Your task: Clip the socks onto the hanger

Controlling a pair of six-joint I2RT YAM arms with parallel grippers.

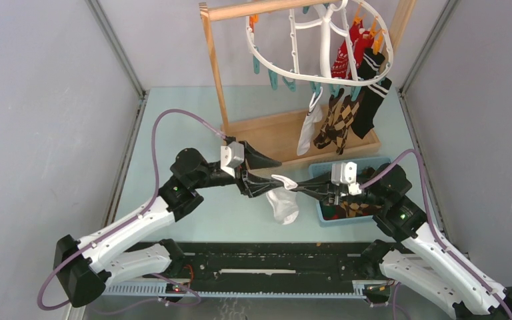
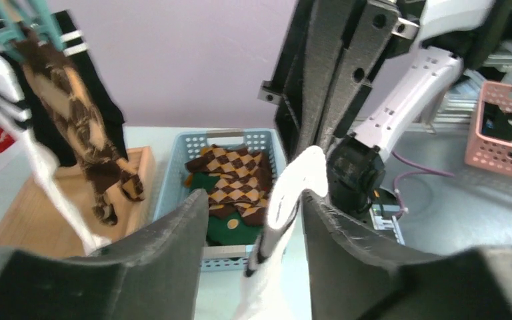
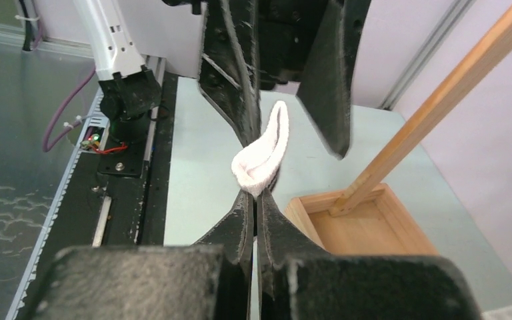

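A white sock (image 1: 284, 205) hangs between the two arms above the table. My right gripper (image 1: 296, 187) is shut on the edge of its cuff; in the right wrist view the folded white cuff (image 3: 263, 157) sticks up from the closed fingertips. My left gripper (image 1: 280, 175) stands open around the sock, its fingers (image 2: 177, 247) well apart in the left wrist view with the sock (image 2: 283, 200) between them. The white round hanger (image 1: 300, 78) carries teal clips (image 1: 273, 80), several of them empty. One white sock (image 1: 309, 127) hangs from it at the front.
Patterned (image 1: 339, 123), black (image 1: 371, 105) and red socks (image 1: 347, 53) hang on the hanger's right side. A blue basket (image 1: 330, 221) with more socks sits under my right arm. The wooden stand's base (image 1: 267, 137) lies behind the grippers. Table space at the left is clear.
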